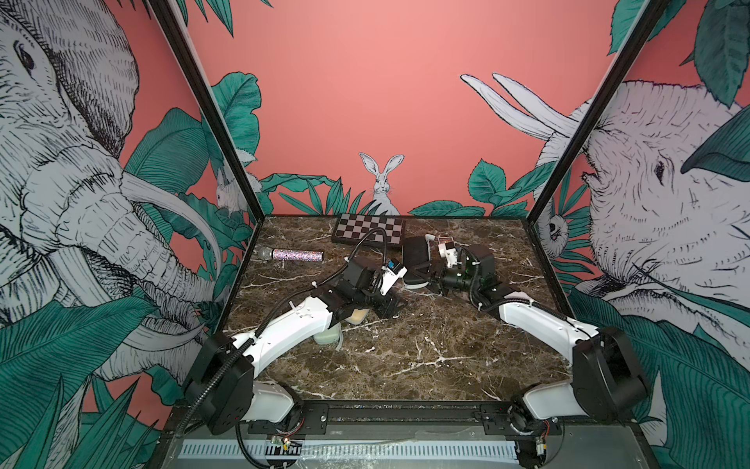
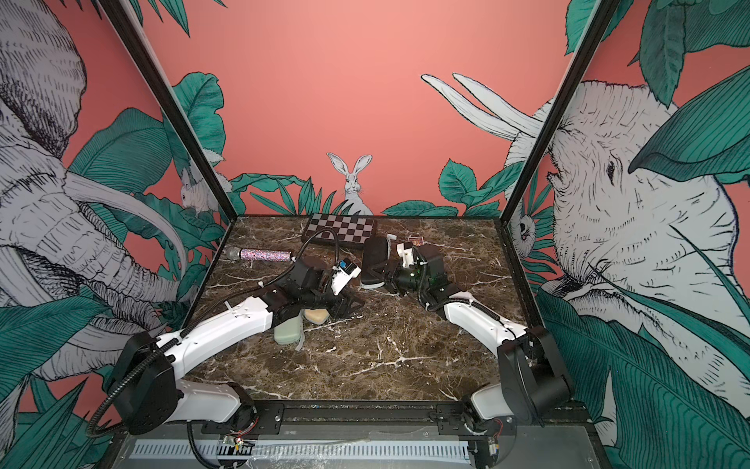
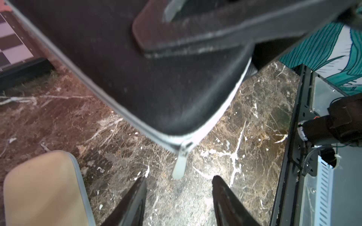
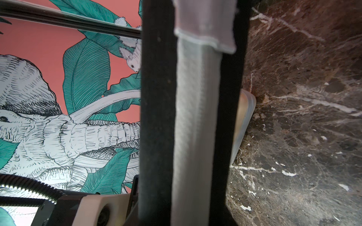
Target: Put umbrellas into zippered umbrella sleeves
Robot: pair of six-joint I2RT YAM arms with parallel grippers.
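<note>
A black zippered sleeve (image 1: pixel 415 256) is held up over the middle of the table by my right gripper (image 2: pixel 389 277), shut on it; its pale zipper runs vertically across the right wrist view. In the left wrist view its white-edged corner, with a zipper pull (image 3: pixel 179 165), hangs just above and beyond the parted fingers of my left gripper, which have nothing between them. A tan case (image 3: pixel 43 190) and a sage-green case (image 2: pixel 288 331) lie on the marble table below and beside my left arm.
A checkered board (image 1: pixel 367 229) lies at the back. A glittery pink tube (image 2: pixel 265 255) lies at the left, and a small card box (image 1: pixel 446 244) is behind the right gripper. The front middle and right of the table are clear.
</note>
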